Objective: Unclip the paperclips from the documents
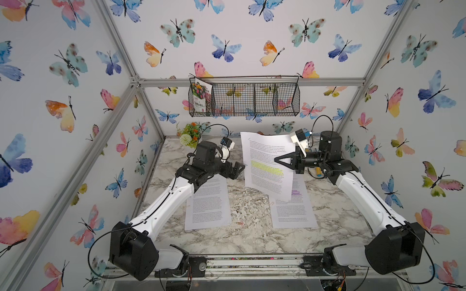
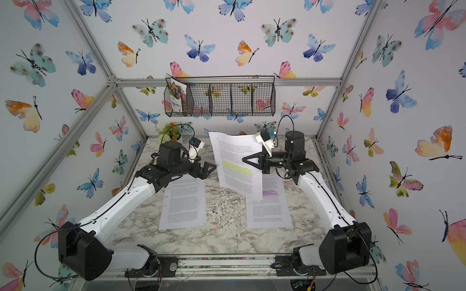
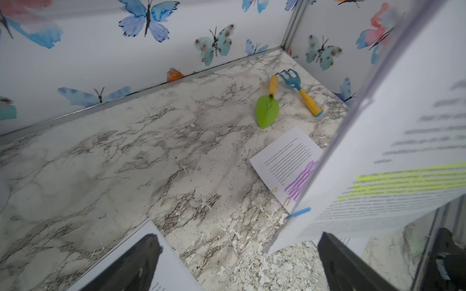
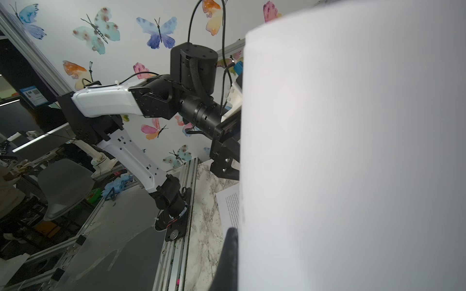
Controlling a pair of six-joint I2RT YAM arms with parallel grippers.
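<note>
A printed document [image 1: 264,181] with yellow highlighting hangs upright above the table, with my right gripper [image 1: 277,160] shut on its right edge. On that sheet's near edge a blue paperclip [image 3: 298,213] shows in the left wrist view. My left gripper is open, facing the sheet's left edge; the blue clip appears ahead of its fingers, towards the right one, with nothing between them. A second document [image 1: 207,203] lies flat at the left. A third document [image 3: 287,165], with purple marking, lies at the right, and two pale paperclips [image 3: 274,190] sit on its edge.
A small reddish piece [image 2: 215,223] lies on the marble table between the flat documents. A green trowel [image 3: 267,110] and a blue hand fork [image 3: 292,80] lie at the back right. A flower pot [image 1: 188,134] stands back left, below a wire basket [image 1: 244,99].
</note>
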